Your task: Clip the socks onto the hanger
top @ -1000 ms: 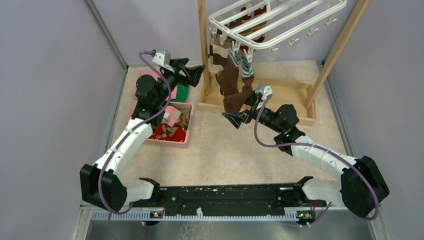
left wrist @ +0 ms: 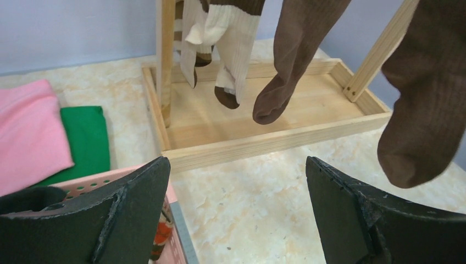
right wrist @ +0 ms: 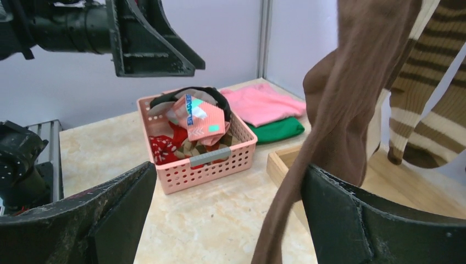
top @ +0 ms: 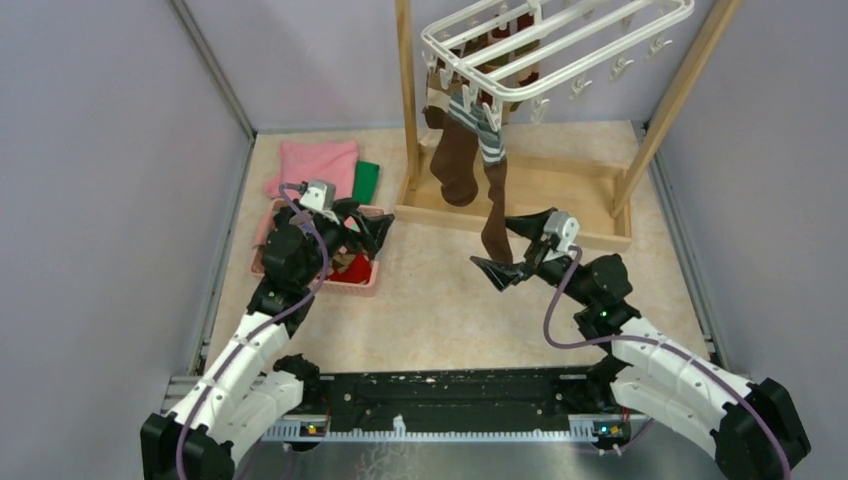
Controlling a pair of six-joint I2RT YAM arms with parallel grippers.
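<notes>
Two brown socks with striped grey-white tops hang from clips at the front left of the white hanger (top: 560, 45). The nearer brown sock (top: 496, 215) dangles between the spread fingers of my right gripper (top: 510, 250), which is open. In the right wrist view this sock (right wrist: 329, 148) passes close by the right finger; whether it touches cannot be told. The other brown sock (top: 458, 165) hangs to its left. My left gripper (top: 375, 228) stands open and empty over the basket's right side. Cream-and-brown socks (left wrist: 236, 60) hang farther back.
The pink basket (right wrist: 206, 170) holds several socks at the left. Behind it lie a pink cloth (top: 315, 165) and a green cloth (top: 366, 182). A wooden tray base (top: 570, 185) with upright posts carries the hanger. The front of the table is clear.
My right gripper has moved right and toward the front, and the two brown socks have swung apart. The left gripper has come back from near the post toward the basket.
</notes>
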